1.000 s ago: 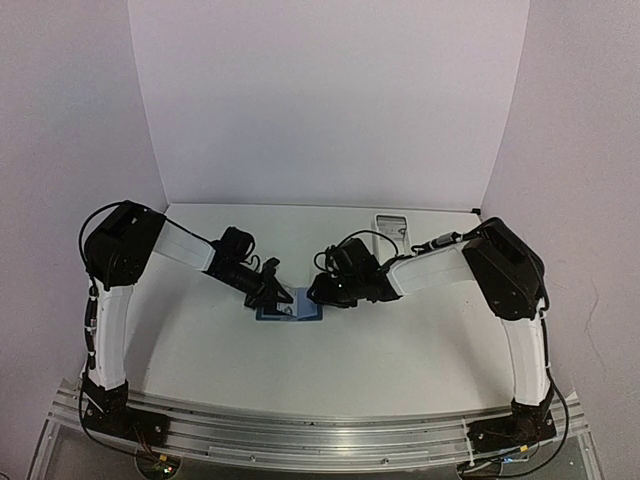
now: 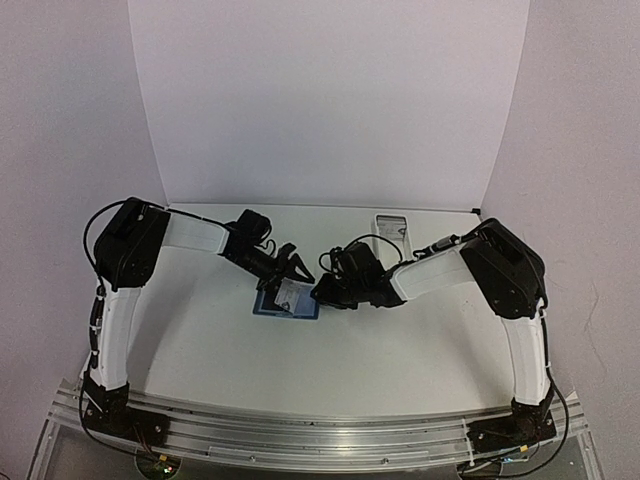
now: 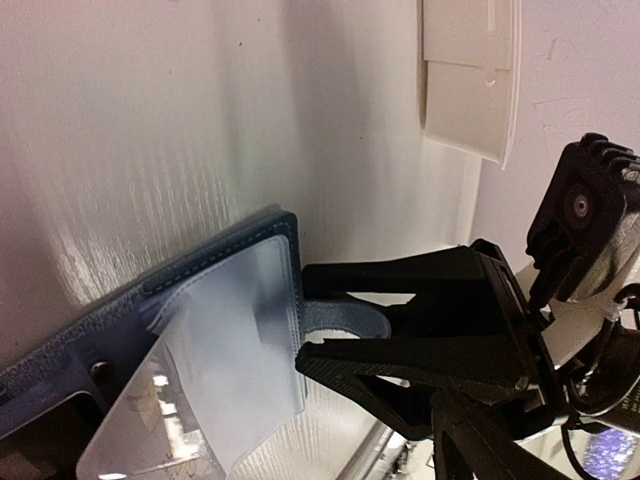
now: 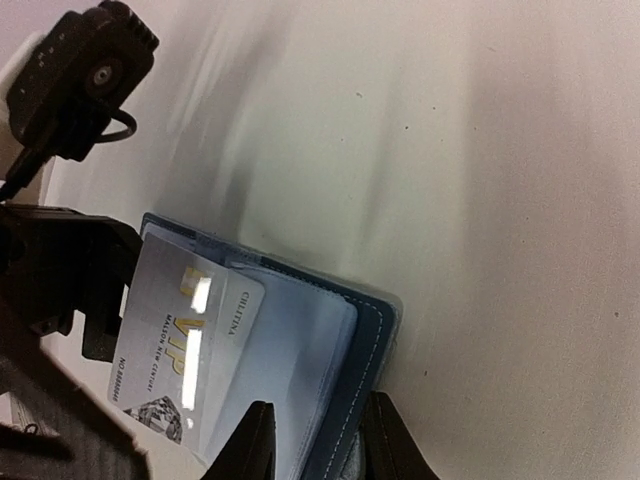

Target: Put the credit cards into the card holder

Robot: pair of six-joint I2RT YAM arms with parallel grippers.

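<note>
The blue card holder [image 2: 287,317] lies opened out on the table under both grippers. In the right wrist view a silver VIP card [image 4: 165,335] lies slanted over the holder, its left side sticking out past the pale pocket [image 4: 290,340]; how much is tucked in cannot be told. The same card [image 3: 150,425] shows glossy in the left wrist view. My left gripper [image 2: 290,280] has its fingers spread, off the card. At the holder's right edge, my right gripper straddles the strap [image 3: 355,318] with its fingers partly closed; their grip on it is unclear.
A white tray [image 2: 391,229] holding a card stands behind the right arm. Both arms crowd the holder from either side. The front of the table [image 2: 300,365] is bare.
The left fingers have moved back and slightly right. The card is now tilted.
</note>
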